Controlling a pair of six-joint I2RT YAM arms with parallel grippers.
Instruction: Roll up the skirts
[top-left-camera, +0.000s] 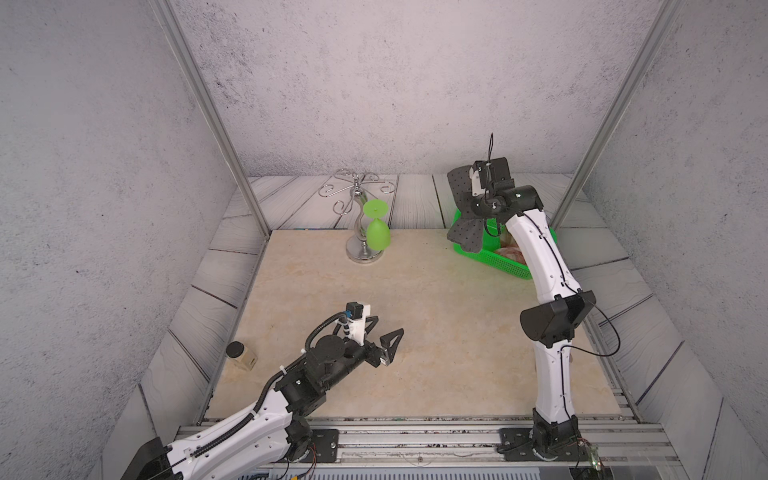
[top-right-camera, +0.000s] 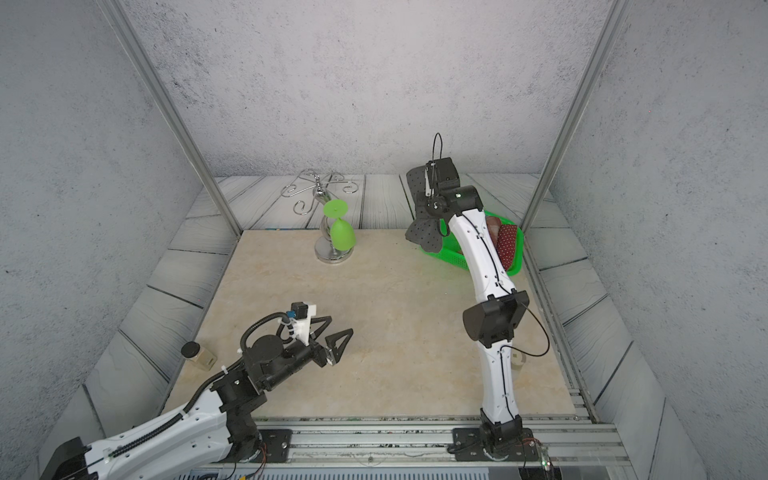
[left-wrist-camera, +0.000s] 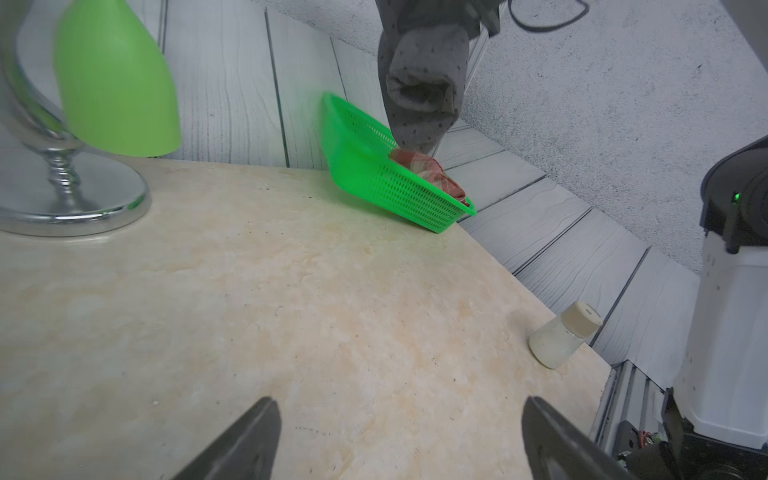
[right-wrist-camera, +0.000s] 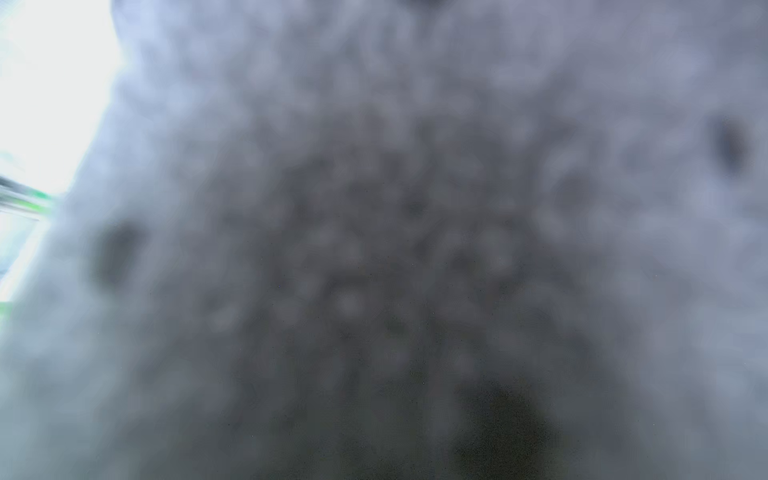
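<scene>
A dark grey dotted skirt (top-left-camera: 465, 233), gathered into a roll, hangs from my right gripper (top-right-camera: 425, 200), which is shut on it. It is held above the left part of the green basket (top-left-camera: 494, 260); in the left wrist view the skirt (left-wrist-camera: 424, 80) hangs over the basket's opening, clear of the table. Grey cloth fills the right wrist view, so those fingers are hidden. Inside the basket lie a red-brown checked cloth (top-right-camera: 493, 229) and a red dotted cloth (top-right-camera: 506, 245). My left gripper (top-left-camera: 387, 340) stands open and empty over the table's front middle.
A silver stand (top-left-camera: 364, 249) with a green hanging piece (top-left-camera: 378, 234) is at the back left. One jar (top-left-camera: 241, 355) sits at the left edge, another jar (left-wrist-camera: 565, 334) at the right. The table's middle is bare.
</scene>
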